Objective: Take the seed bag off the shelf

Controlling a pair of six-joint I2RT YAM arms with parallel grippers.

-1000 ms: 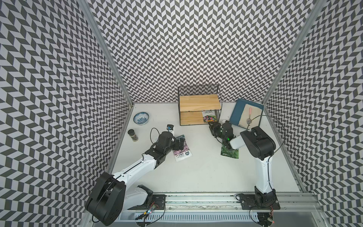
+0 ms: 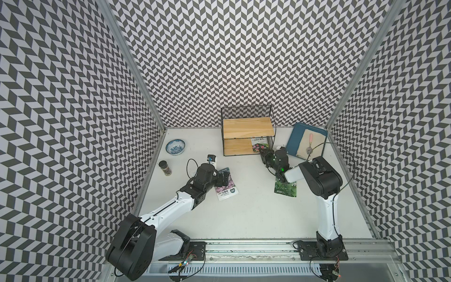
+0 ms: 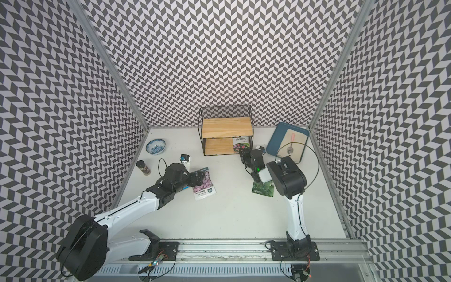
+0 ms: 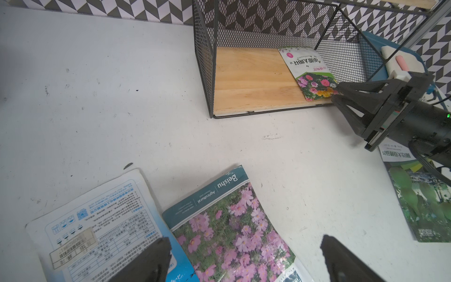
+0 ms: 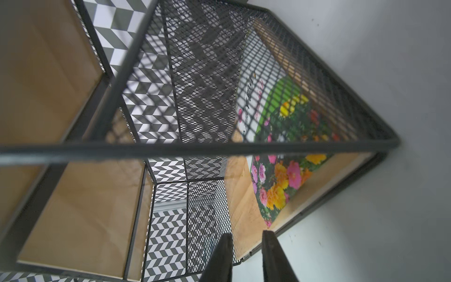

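A flowered seed bag [image 4: 310, 70] lies on the lower board of the wire shelf [image 4: 249, 84], at its right end. My right gripper is at the bag's front right corner, its fingers close together just short of that corner. In the right wrist view the bag [image 5: 277, 183] shows through the side mesh, its lower corner at the gripper's [image 5: 247, 235] tips. Open and empty, my left gripper hangs over a pink-flower packet [image 4: 235, 225] on the table.
A blue-and-white packet [image 4: 103, 230] lies beside the pink one. A green packet [image 2: 285, 188] is under the right arm. The blue tray [image 2: 295, 138], bowl [image 2: 175, 146] and jar [image 2: 165, 167] stand farther out. The front middle of the table is clear.
My right gripper has moved a little toward the shelf, up to the seed bag's front edge, which its fingers now partly cover. The left arm has stayed still.
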